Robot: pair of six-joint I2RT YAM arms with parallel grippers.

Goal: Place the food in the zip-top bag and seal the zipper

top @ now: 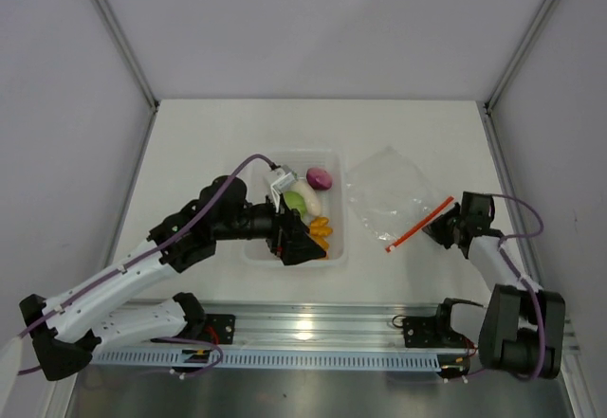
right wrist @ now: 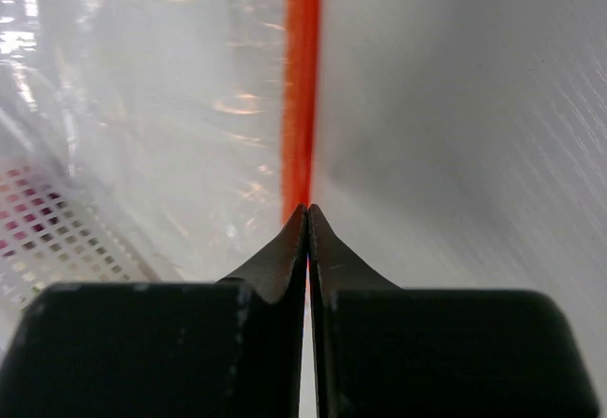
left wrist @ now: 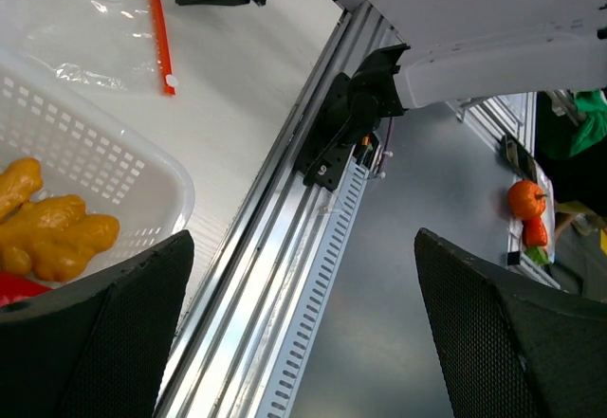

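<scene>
A clear zip-top bag (top: 387, 190) lies flat on the table, its red zipper edge (top: 420, 224) slanting along the right side. In the right wrist view my right gripper is shut with its fingertips together and nothing between them; the red zipper strip (right wrist: 300, 105) runs on beyond the tips, outside the fingers. From above, this gripper sits just right of the strip. My left gripper has its fingers wide apart and empty, over the front part of the food basket. Yellow food (left wrist: 52, 228) and a purple onion (top: 319, 179) lie in the basket.
The white basket (top: 339, 233) stands left of the bag, also holding a green item (top: 305, 196) and a pale long one. A metal rail (top: 303, 323) borders the table's front. Behind the bag the tabletop is clear.
</scene>
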